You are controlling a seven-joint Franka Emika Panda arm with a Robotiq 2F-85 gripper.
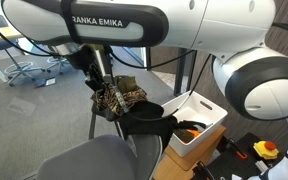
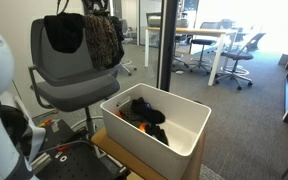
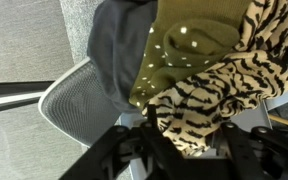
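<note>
A tiger-striped cloth (image 3: 219,95) lies over the back of the grey chair (image 1: 89,160), beside a dark olive dotted cloth (image 3: 189,40) and a black cloth (image 3: 114,45). In the second exterior view the patterned cloth (image 2: 99,42) hangs to the right of the black one (image 2: 64,32). My gripper is over the striped cloth, its fingers apart and the fabric showing in and beneath the gap. Whether the fingertips touch the cloth is not clear. The gripper's tips are hard to make out in the first exterior view.
A white bin (image 2: 174,145) with dark and orange cloth items (image 2: 144,118) inside stands on a wooden surface (image 2: 119,155) near the chair. A red and yellow emergency button (image 1: 267,149) is at the right. Office chairs and tables are in the background.
</note>
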